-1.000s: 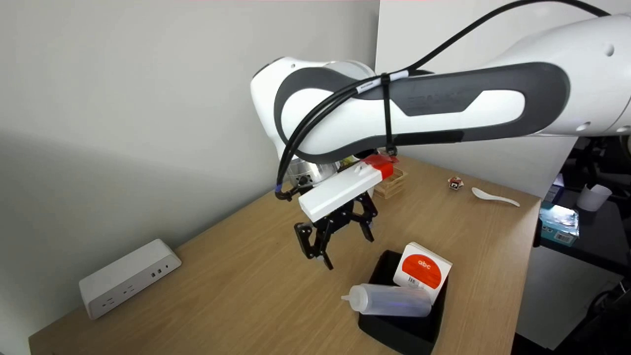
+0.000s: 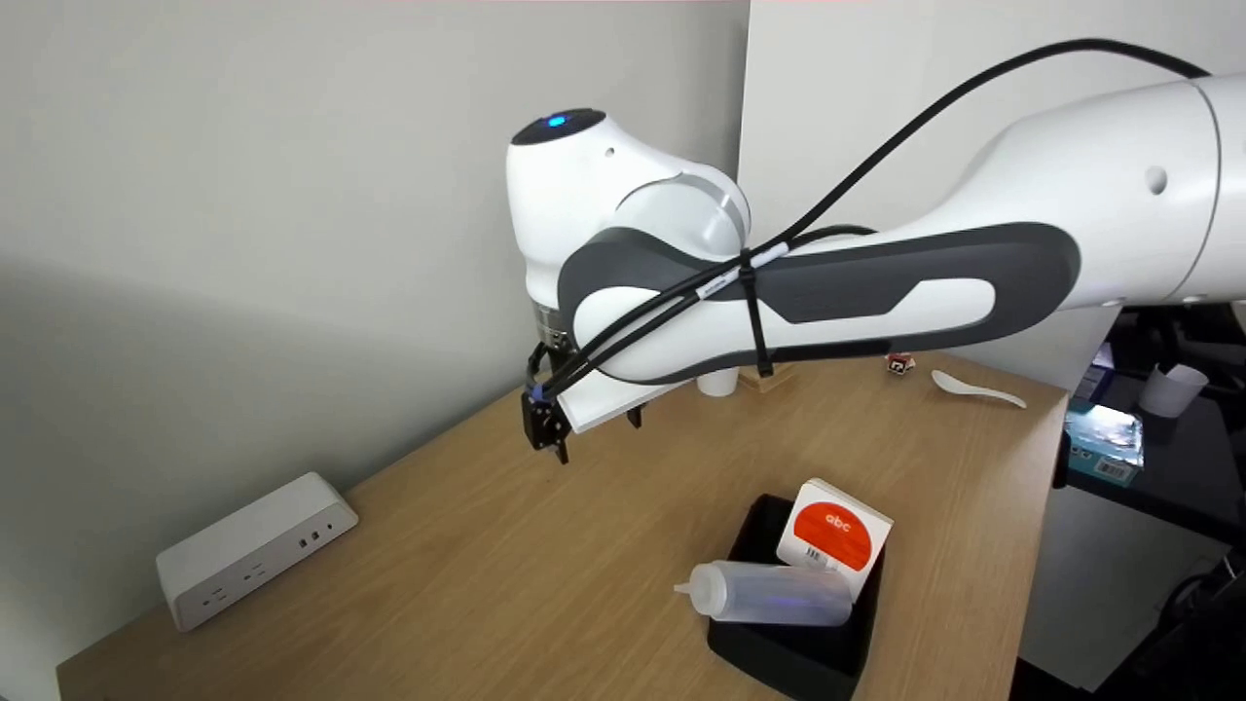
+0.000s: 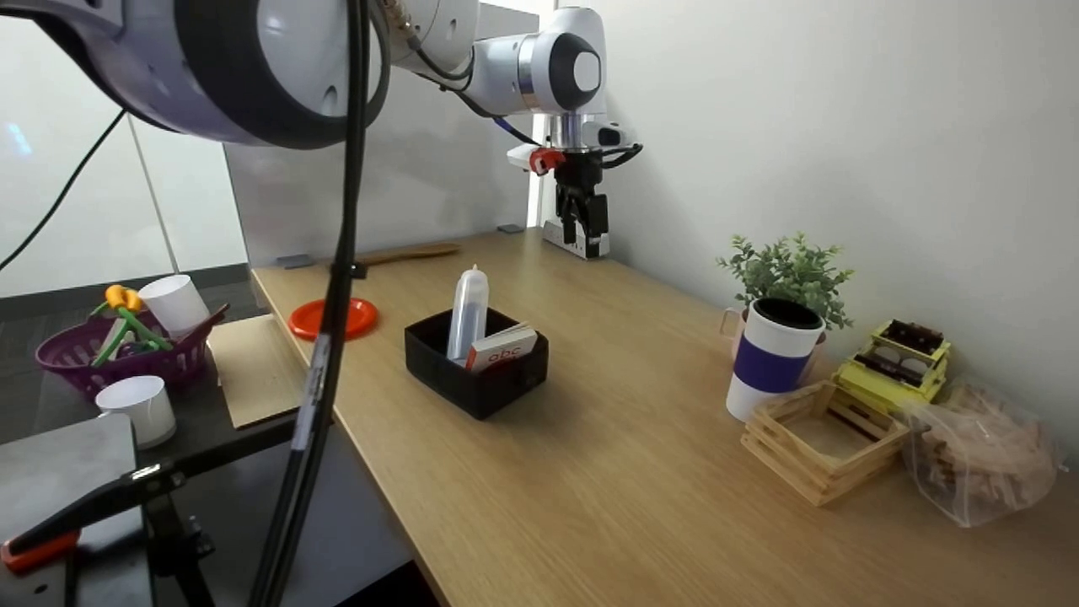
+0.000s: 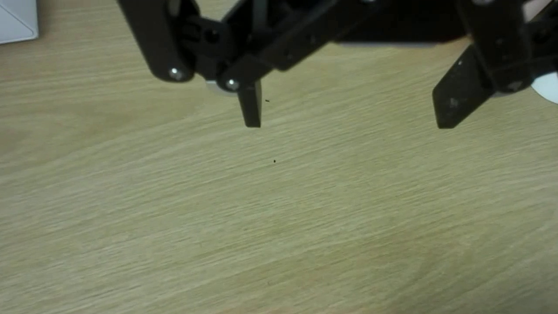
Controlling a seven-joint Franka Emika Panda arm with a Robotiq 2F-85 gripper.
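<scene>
My gripper [image 2: 599,436] hangs above bare table near the back wall, fingers wide apart. In the wrist view only wood grain shows between the two black fingers. Away from it, towards the table's front, stands a black bin [image 3: 442,375]. Inside the bin a clear squeeze bottle [image 2: 777,592] with a white cap leans beside a white box [image 2: 806,516] with a red "abc" label. Exterior view 2 shows the bottle [image 3: 467,314] nearly upright and the gripper [image 3: 582,244] well beyond the bin.
A white power strip [image 2: 257,547] lies along the wall. A white spoon [image 2: 978,389] rests near the far edge. Exterior view 2 also has a red plate [image 3: 361,318], a tumbler [image 3: 769,362], a wooden crate [image 3: 799,467] and a plastic bag [image 3: 981,455]. Mid-table is clear.
The gripper has moved away from near the bin, back towards the wall and left in exterior view 1, and has turned. Bin, bottle and box look unmoved.
</scene>
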